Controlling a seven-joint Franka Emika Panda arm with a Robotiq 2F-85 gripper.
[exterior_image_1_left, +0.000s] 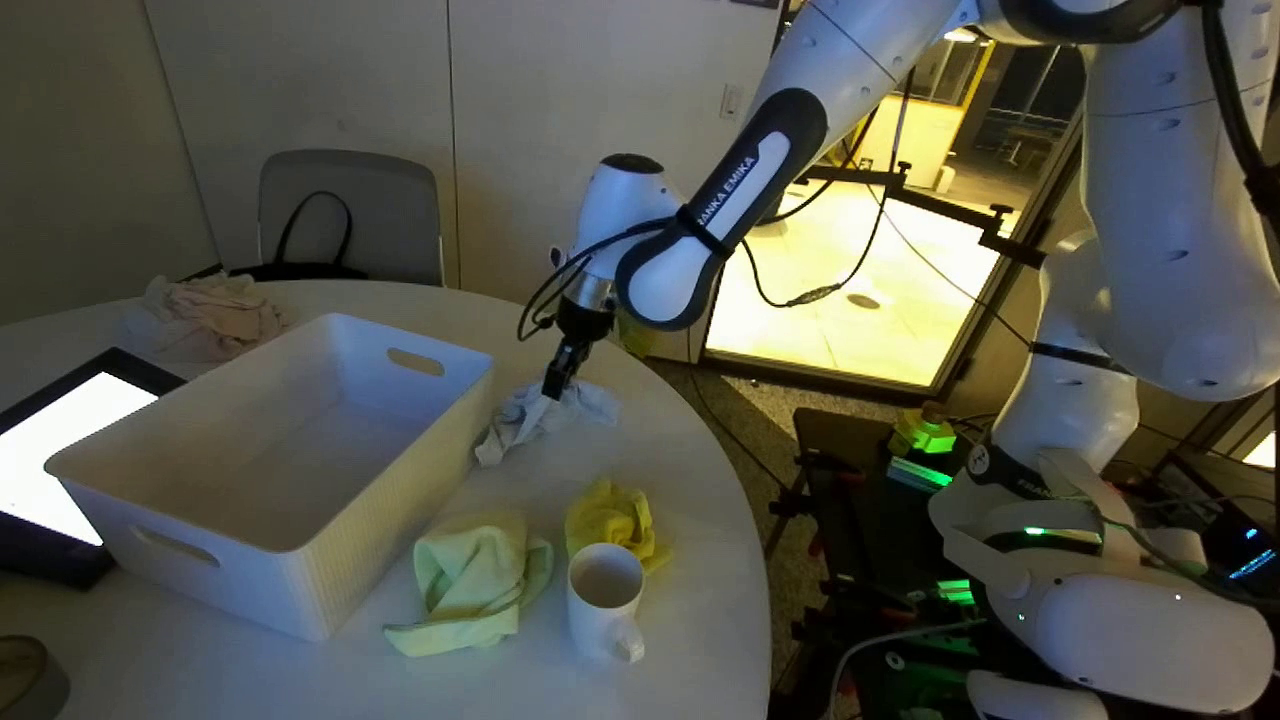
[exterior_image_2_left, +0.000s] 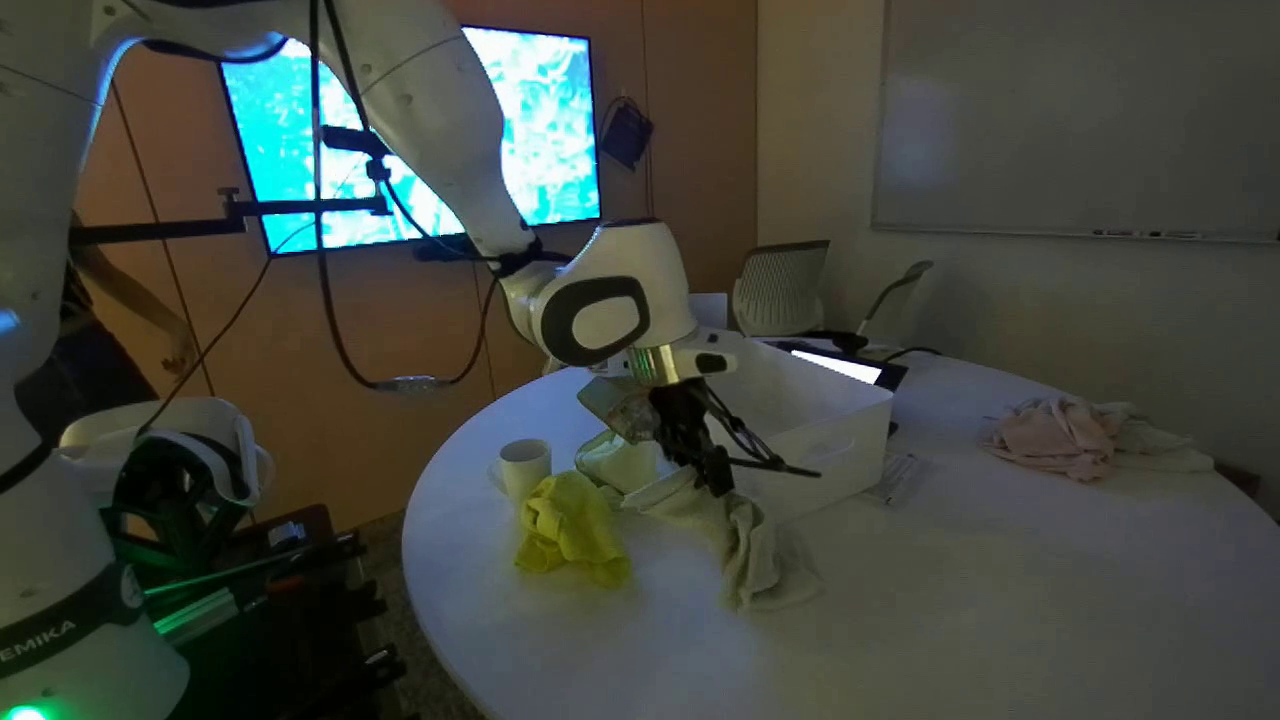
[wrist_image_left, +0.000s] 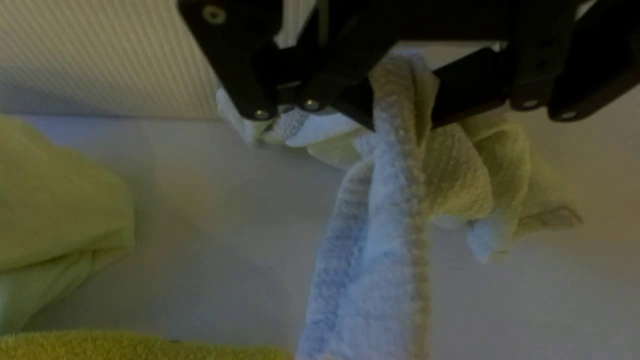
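My gripper (exterior_image_1_left: 555, 386) is shut on a fold of a whitish-grey cloth (wrist_image_left: 390, 252). In the wrist view the pinched fold stands between the fingertips and runs down toward the camera. The rest of that cloth (exterior_image_2_left: 756, 558) hangs and lies crumpled on the table, beside the long wall of the white bin (exterior_image_1_left: 396, 522). In exterior view 1 the bin's visible inside looks empty. A yellow cloth (exterior_image_2_left: 570, 528) and a pale green cloth (exterior_image_1_left: 474, 576) lie on the table nearer that camera, apart from my fingers.
A white mug (exterior_image_1_left: 603, 600) stands upright against the yellow cloth. Pinkish and white cloths (exterior_image_2_left: 1056, 438) lie beyond the bin, and a lit screen (exterior_image_1_left: 60, 450) is beside it. The round table (exterior_image_2_left: 960, 600) has bare room away from these things.
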